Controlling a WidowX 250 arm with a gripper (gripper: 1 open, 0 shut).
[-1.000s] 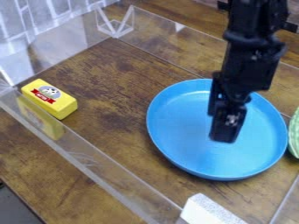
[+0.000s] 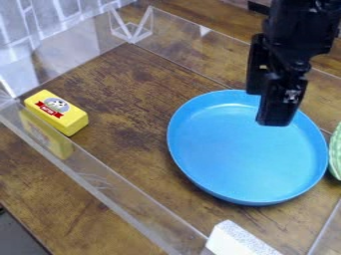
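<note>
The black gripper point(image 2: 277, 92) hangs over the back part of a round blue plate point(image 2: 242, 153), its two fingers pointing down and standing apart, with nothing seen between them. The plate's visible surface is empty. A yellow box point(image 2: 56, 112) with a printed label sits on the wooden surface at the left, well away from the gripper.
A green round item point(image 2: 334, 153) is partly in view at the right edge. A white object point(image 2: 240, 241) lies at the bottom, near clear panels that border the wooden surface point(image 2: 107, 199). The wood between box and plate is clear.
The gripper has risen and moved back from over the middle of the blue plate to above its back part. The plate and yellow box look unmoved.
</note>
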